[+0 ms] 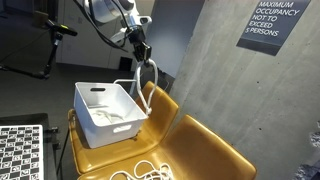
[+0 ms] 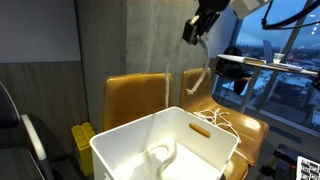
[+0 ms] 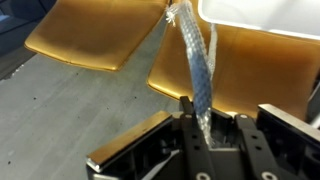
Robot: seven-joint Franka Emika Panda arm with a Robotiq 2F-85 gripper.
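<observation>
My gripper [image 1: 143, 55] is raised above the right side of the white box [image 1: 108, 133]. It is shut on a white rope [image 3: 196, 50], which runs away from between the fingers in the wrist view. In exterior view 1 the rope [image 1: 150, 70] hangs from the gripper in a loop beside and over the box's right rim. Part of the rope [image 2: 160, 158] lies inside the box in exterior view 2. Another length of rope [image 1: 150, 173] rests in loose coils on the brown seat to the right. Whether all these lengths join is hard to tell.
Brown chairs [image 1: 205, 150] stand in a row along the grey wall [image 1: 225, 90]. A checkered board [image 1: 20, 155] is at the lower left. Yellow blocks [image 2: 83, 136] are beside the box. Open space surrounds the raised gripper above the box.
</observation>
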